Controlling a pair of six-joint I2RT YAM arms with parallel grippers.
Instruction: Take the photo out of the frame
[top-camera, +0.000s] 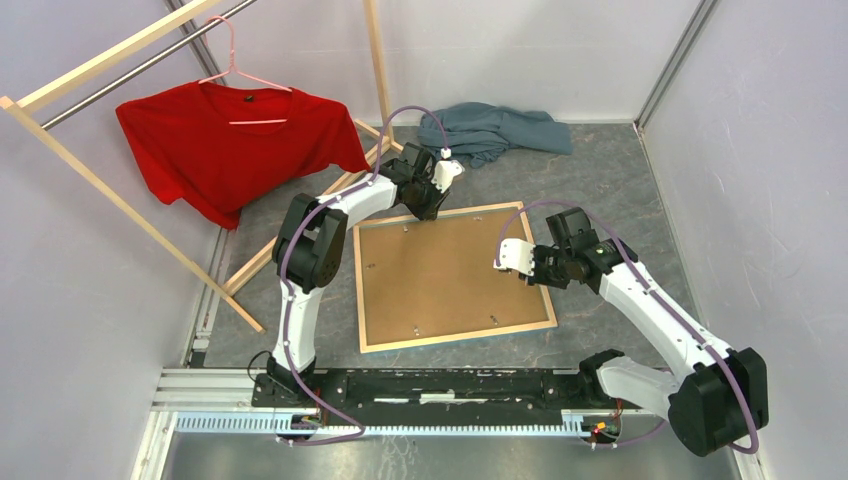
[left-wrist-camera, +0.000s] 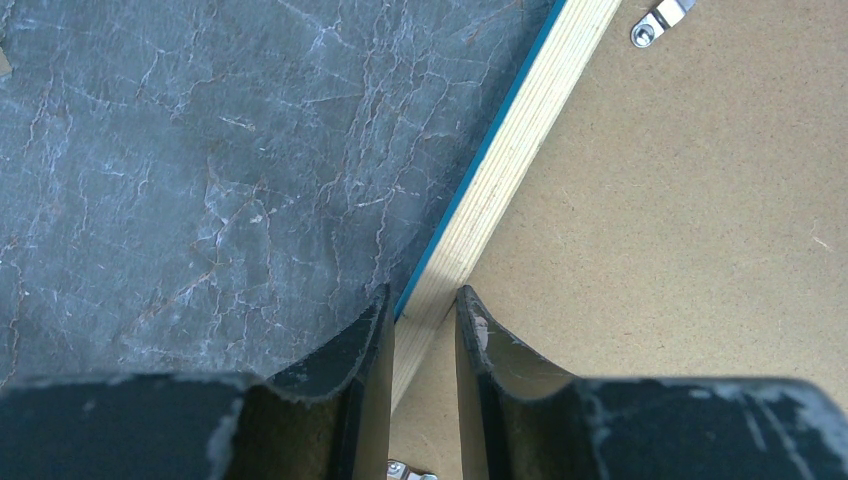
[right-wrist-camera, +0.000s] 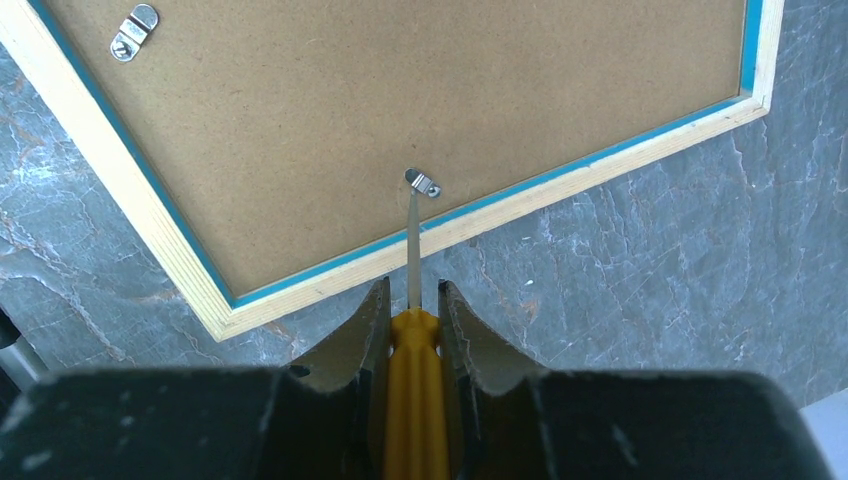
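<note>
A wooden picture frame lies back side up on the grey surface, its brown backing board facing me. My left gripper is shut on the frame's far rail, one finger on each side. In the right wrist view, my right gripper is shut on a screwdriver with a yellow handle. Its thin metal blade reaches over the frame's right rail to a small metal clip on the board; whether the tip touches it I cannot tell. Another clip sits near the adjoining rail. The photo is hidden.
Behind the frame lies a crumpled blue-grey cloth. A red shirt hangs on a wooden rack at the left, close to my left arm. Bare surface shows at the back right.
</note>
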